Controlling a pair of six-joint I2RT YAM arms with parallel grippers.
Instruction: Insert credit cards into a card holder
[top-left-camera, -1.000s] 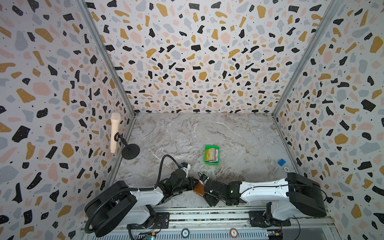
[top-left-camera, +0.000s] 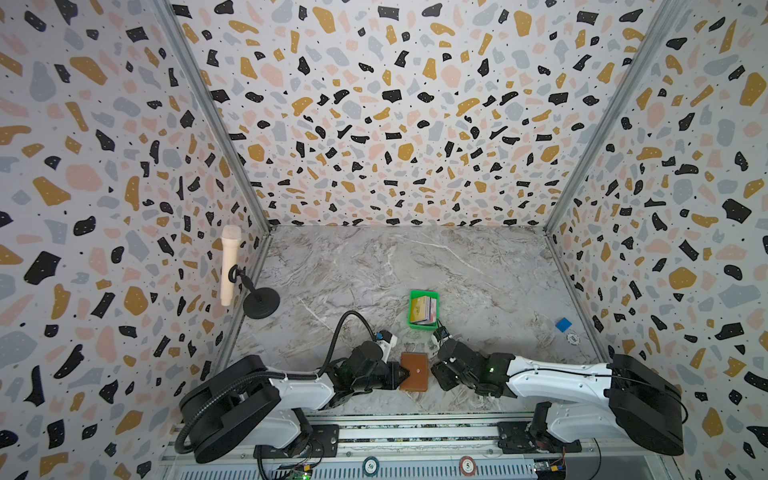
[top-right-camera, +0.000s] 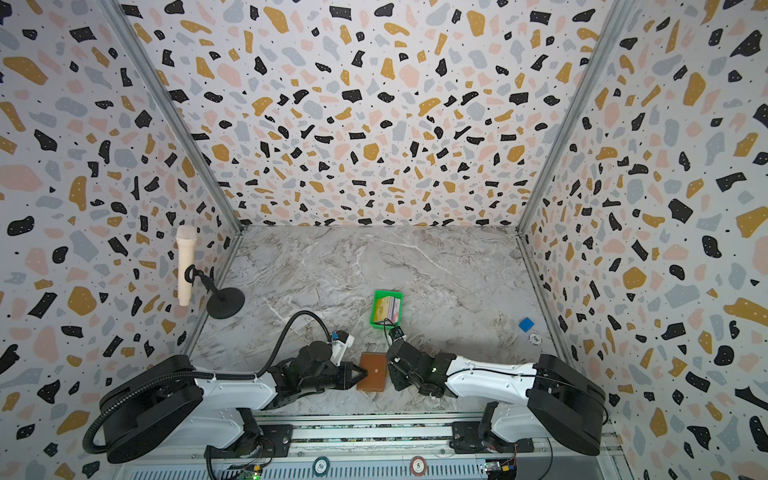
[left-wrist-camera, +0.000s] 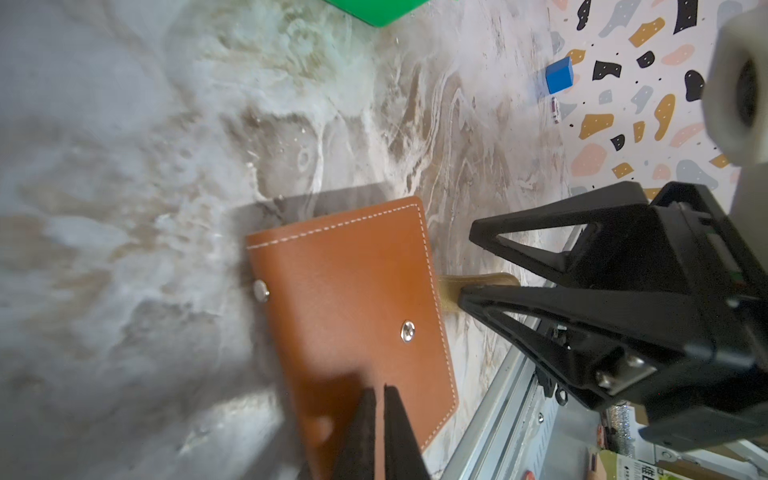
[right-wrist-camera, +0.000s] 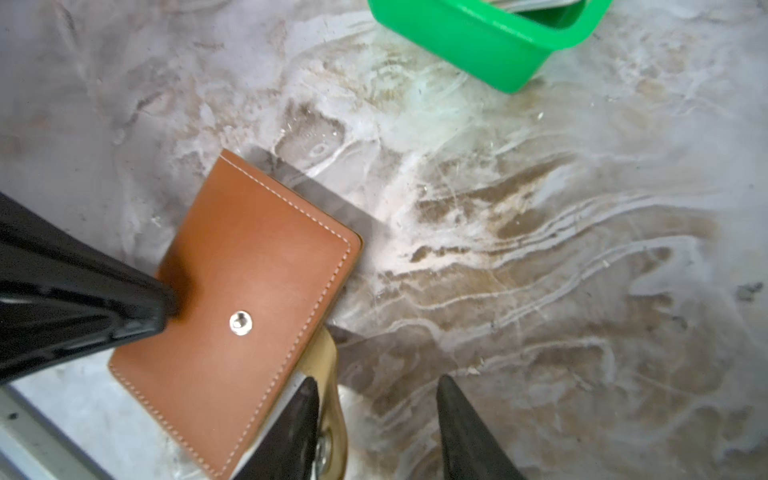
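A brown leather card holder (top-left-camera: 413, 372) with a snap and white stitching lies near the table's front edge; a tan strap sticks out from its right side in the right wrist view. The green box (top-left-camera: 411, 320) holding several cards stands behind it. My left gripper's fingertips (left-wrist-camera: 368, 404) are over the holder's near left part, close together; whether anything is between them cannot be told. My right gripper is part open at the holder's right side, one finger at the tan strap, nothing clearly held.
A black stand (top-left-camera: 260, 304) is at the left, a blue block (top-left-camera: 563, 325) at the right. The back of the marble table is clear.
The right arm has moved right and back, uncovering more of the holder. The left gripper has moved right, and the holder now lies straighter, slightly right of before.
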